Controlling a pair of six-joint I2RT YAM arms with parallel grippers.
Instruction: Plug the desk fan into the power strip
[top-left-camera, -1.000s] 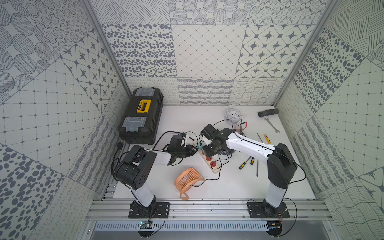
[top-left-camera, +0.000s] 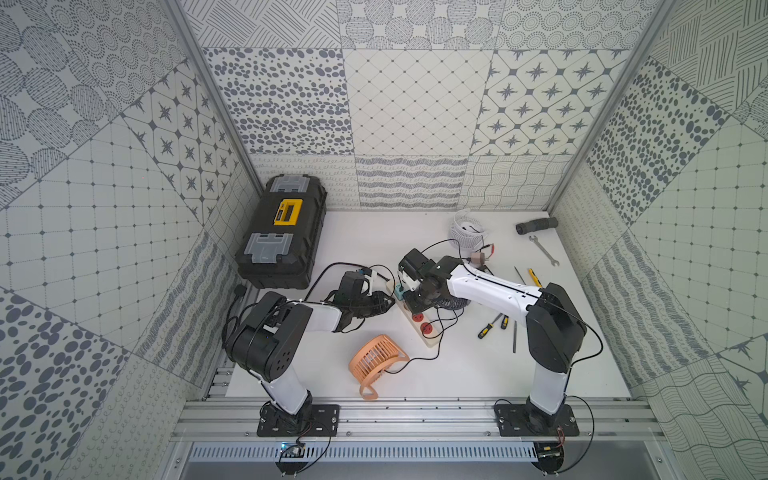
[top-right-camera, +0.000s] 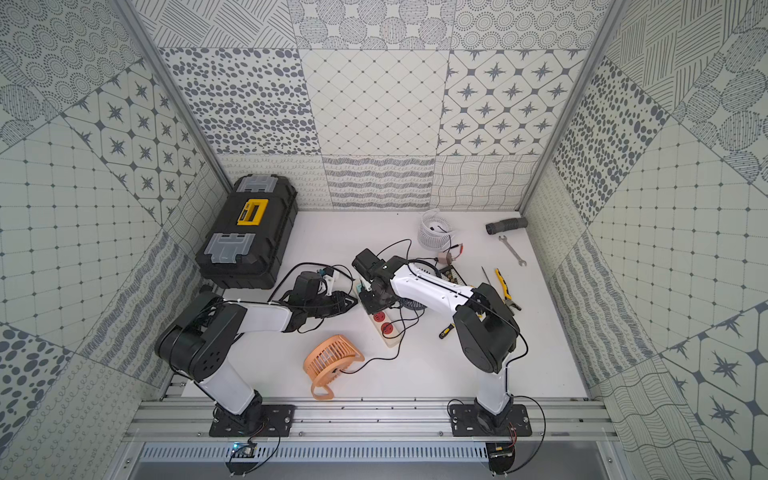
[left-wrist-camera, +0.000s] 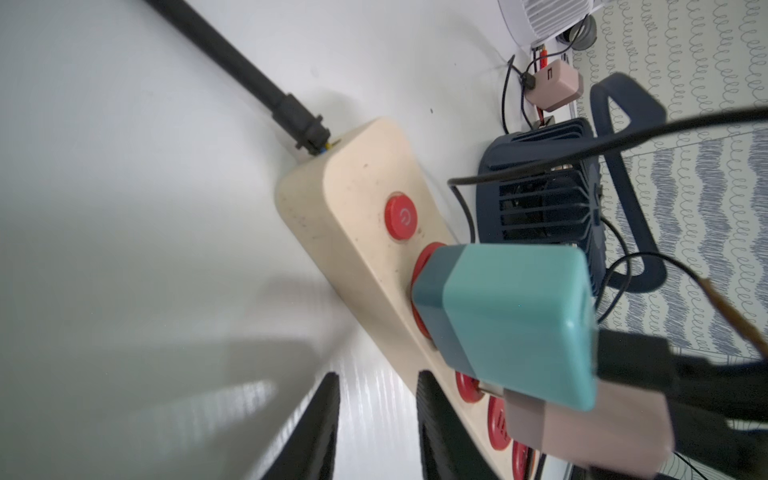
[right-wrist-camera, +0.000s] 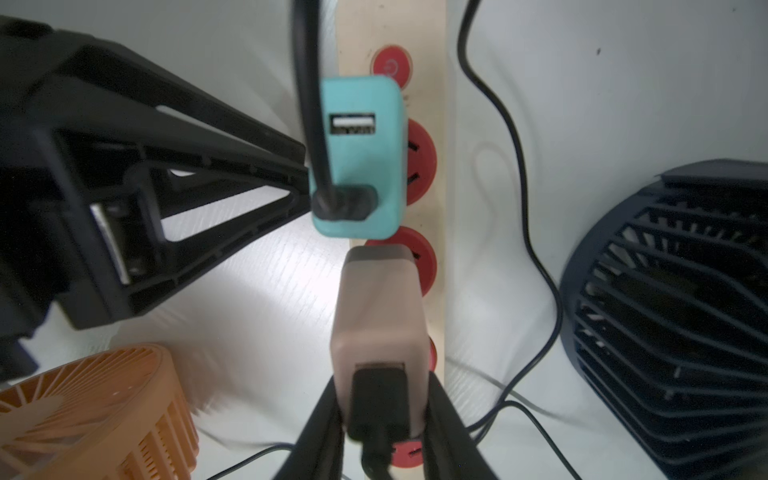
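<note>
The cream power strip (left-wrist-camera: 376, 172) lies on the table with red sockets. A teal plug (left-wrist-camera: 512, 312) stands in the socket beside its power button. My right gripper is shut on a pink plug (right-wrist-camera: 380, 312) with a black cable, over the socket after the teal one. In the left wrist view, a metal prong shows between the pink plug and the strip; whether its tip is inside the socket I cannot tell. My left gripper is low beside the strip, its fingers somewhat apart, with only white table visible between them.
An orange fan (top-left-camera: 374, 360) lies in front of the strip, its cable running right. A dark blue fan (right-wrist-camera: 680, 312) is on the strip's other side. Farther back stand a white fan (top-left-camera: 465, 228) and another pink plug (left-wrist-camera: 553, 84). A toolbox (top-left-camera: 281, 232) occupies the left.
My right gripper has shifted very slightly left over the strip with the pink plug. The left arm looks still.
</note>
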